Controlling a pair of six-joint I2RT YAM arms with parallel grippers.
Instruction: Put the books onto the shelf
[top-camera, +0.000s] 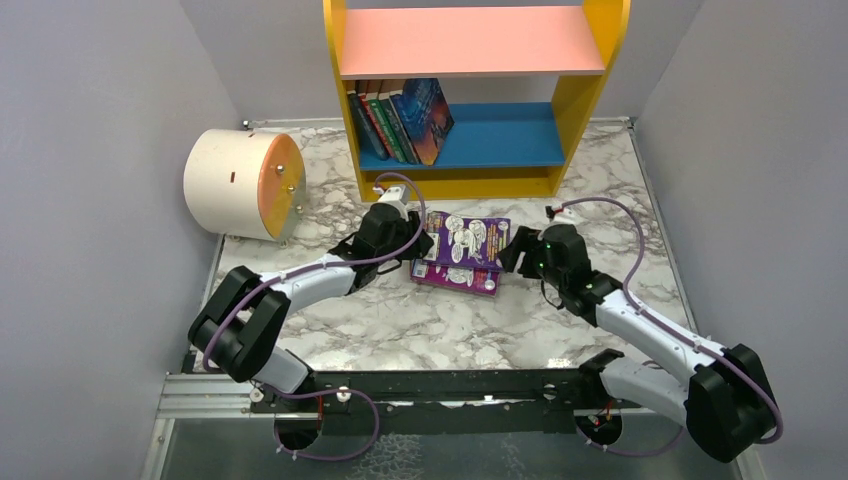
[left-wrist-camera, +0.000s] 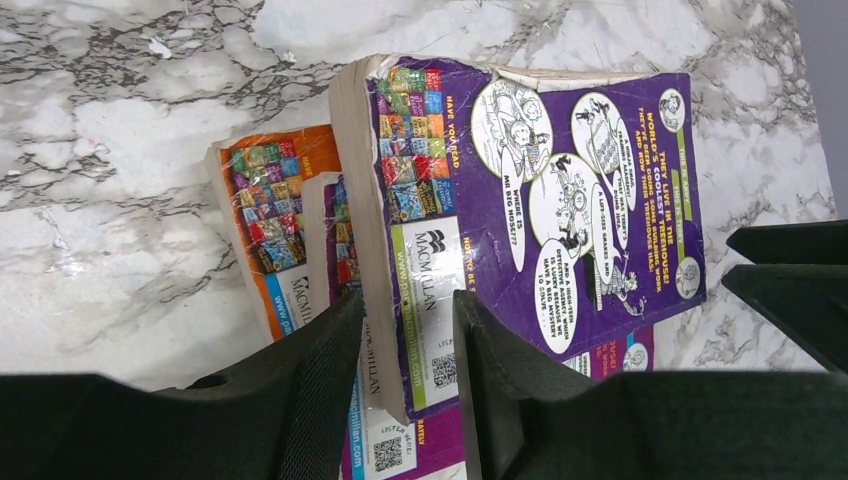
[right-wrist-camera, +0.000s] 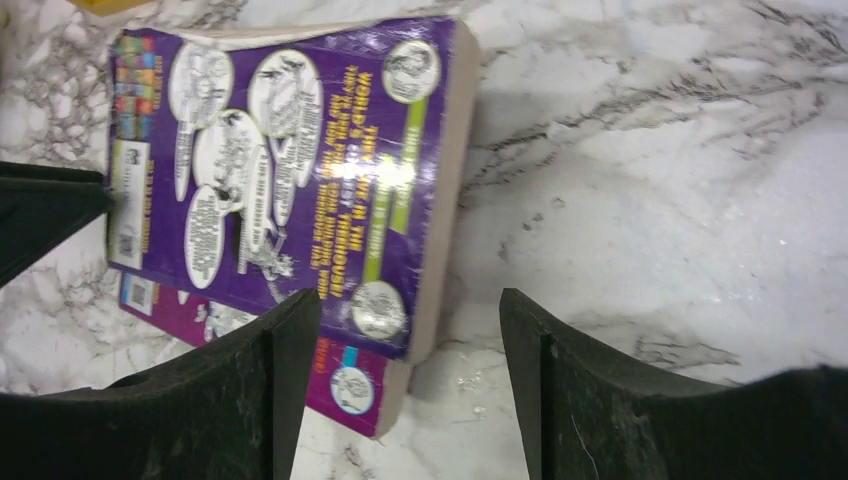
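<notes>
A purple book (top-camera: 466, 240) lies on top of a magenta book (top-camera: 455, 280) on the marble, and an orange-edged book (left-wrist-camera: 268, 210) shows beneath at the left in the left wrist view. My left gripper is over the books' left end, fingers apart, with the purple book's page edge seen between them. My right gripper stands open at the stack's right end, the top book's corner just beyond its fingers.
The yellow shelf unit (top-camera: 560, 140) stands behind, several upright books (top-camera: 420, 120) at the left of its blue shelf. A white cylinder (top-camera: 220, 185) lies at the left. Bare marble (top-camera: 500, 335) is free in front.
</notes>
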